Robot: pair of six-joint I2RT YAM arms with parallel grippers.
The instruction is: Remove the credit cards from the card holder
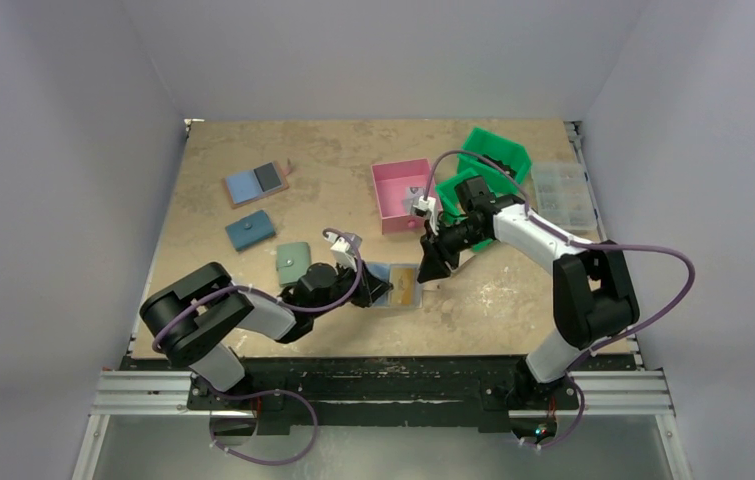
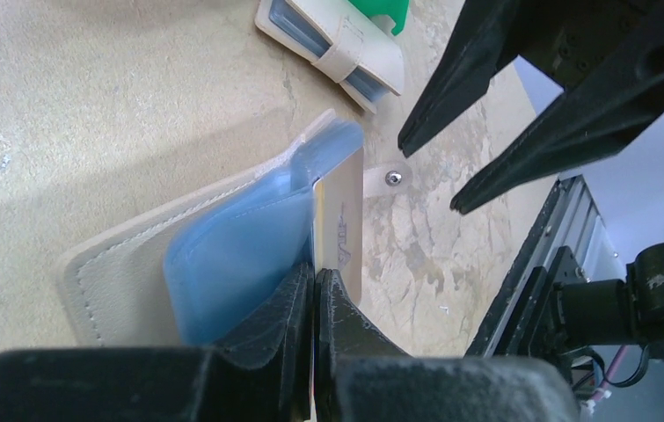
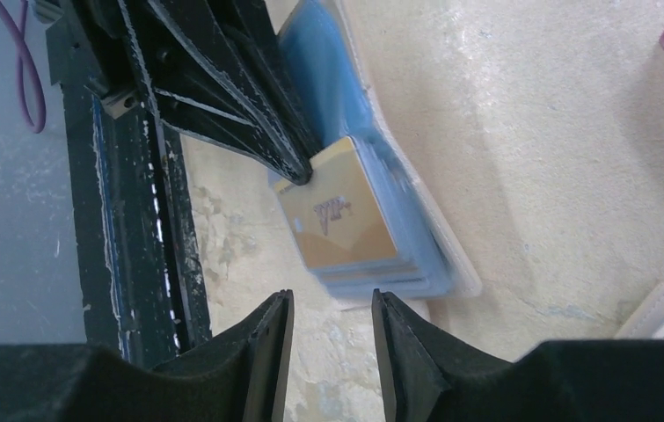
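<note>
The card holder (image 2: 240, 229), white with blue sleeves, lies at the front centre. A gold card (image 3: 337, 220) stands in it, as the right wrist view shows. My left gripper is shut on the holder's edge at the card and blue sleeve; exactly which layers it grips is hard to tell. My right gripper is open just beside the holder, apart from it, with nothing between its fingers.
A pink bin (image 1: 383, 190), green bins (image 1: 493, 140) and a clear box (image 1: 563, 195) stand at the back right. Several other holders lie on the left, and a white one (image 2: 372, 48) sits nearby.
</note>
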